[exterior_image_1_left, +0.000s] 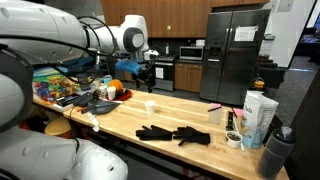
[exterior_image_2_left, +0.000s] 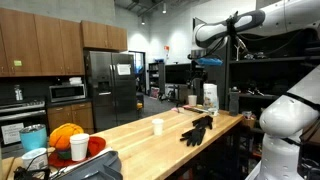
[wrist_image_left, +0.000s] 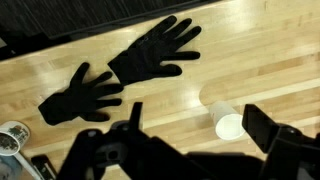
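Two black gloves lie flat on the wooden table, one glove (wrist_image_left: 155, 52) in the upper middle of the wrist view and the other glove (wrist_image_left: 80, 98) to its left. A white cup (wrist_image_left: 227, 122) stands apart from them; in exterior view 1 the same cup (exterior_image_1_left: 150, 106) is behind the gloves (exterior_image_1_left: 188, 135). My gripper is open and empty, hanging well above the table. Between its spread fingers, the wrist view shows the table and the cup far below. In exterior view 2 the gripper (exterior_image_2_left: 195, 74) is high over the tabletop.
A red tray (exterior_image_2_left: 93, 150) with a white container, an orange item and a teal pot nearby crowds one table end. Toward the other end are a dark canister (exterior_image_1_left: 276, 150), a white carton (exterior_image_1_left: 258, 115) and a utensil cup (exterior_image_1_left: 233, 139). The middle of the table is mostly bare.
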